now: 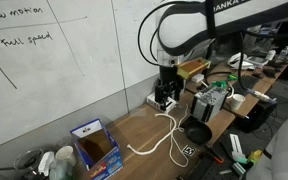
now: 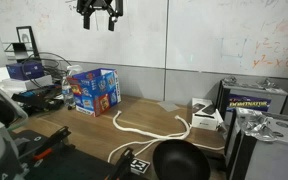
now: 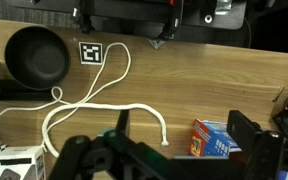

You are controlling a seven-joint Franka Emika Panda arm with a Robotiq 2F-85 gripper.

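High above the wooden table (image 3: 224,80) hangs my gripper, open and with nothing between its fingers; it also shows as a dark shape in exterior view 1 and at the top of exterior view 2. A white cord (image 3: 114,106) lies in loose bends on the tabletop, well below the gripper. To one side of it sits a round black pan (image 3: 37,55). The blue and red box (image 2: 94,90) stands at the table's back left, its top apparently open; in the wrist view the right finger partly covers it.
Behind the pan stands a small white box (image 2: 205,114). Silver cases (image 2: 259,148) line the right side in exterior view 2. A printed marker (image 3: 90,53) lies near the table's front edge. Bare wood shows between cord and box, and a whiteboard (image 2: 204,35) rises behind.
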